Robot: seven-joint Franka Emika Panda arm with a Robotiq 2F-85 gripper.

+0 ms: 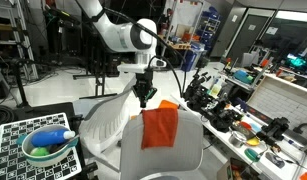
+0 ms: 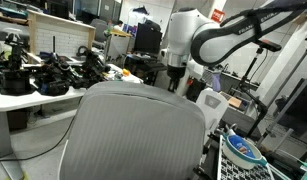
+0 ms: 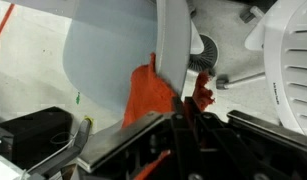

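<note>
A red-orange cloth hangs over the front of the grey chair back. At the cloth's upper left corner, by the chair's top edge, is my gripper, pointing down. In the wrist view, the cloth lies across the chair's rim and runs up to the dark fingertips, and a small red bit shows on the rim's other side. My gripper is shut on the cloth there. From the second exterior view, the chair back hides the cloth, and the gripper stands behind its top edge.
A white chair stands left of the grey one. A green-rimmed bowl with items rests near a checkered board. Cluttered tables with tools line the right side.
</note>
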